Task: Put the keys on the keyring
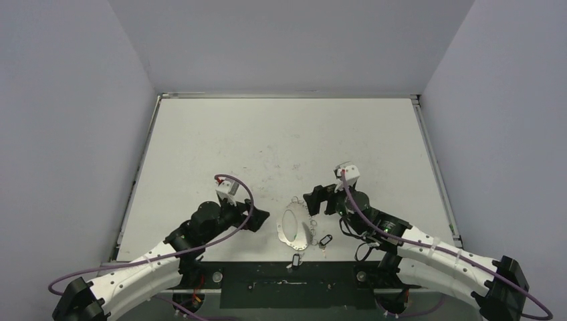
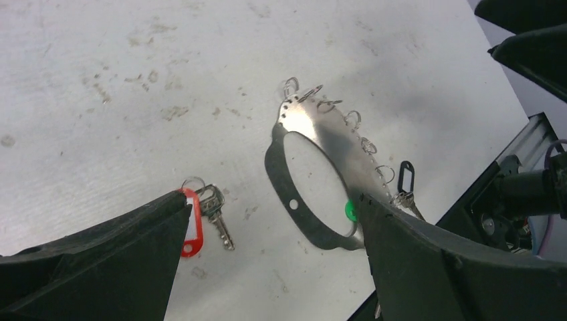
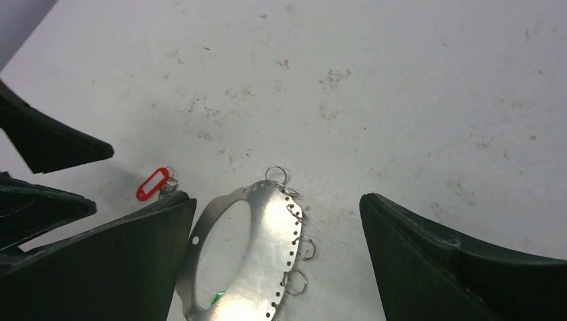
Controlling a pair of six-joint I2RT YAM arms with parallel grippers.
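Note:
The keyring [image 1: 304, 234] is a flat silver plate with an oval opening, lying on the table; several small wire rings hang along its holed edge. In the left wrist view a red tag [image 2: 193, 231] with a key [image 2: 217, 217] lies left of the plate [image 2: 337, 144]. A black tag [image 1: 325, 239] with a key rests to the plate's right, and another dark tag [image 1: 296, 260] lies at the table's front edge. My left gripper is open above the table, its fingers empty. Also open and empty is my right gripper, above the plate's far right side.
The white table [image 1: 281, 134] is bare behind the arms. A dark panel [image 1: 297, 284] borders its front edge. Grey walls [image 1: 501, 154] enclose the sides and back. Both grippers are close, each showing at the edge of the other's wrist view.

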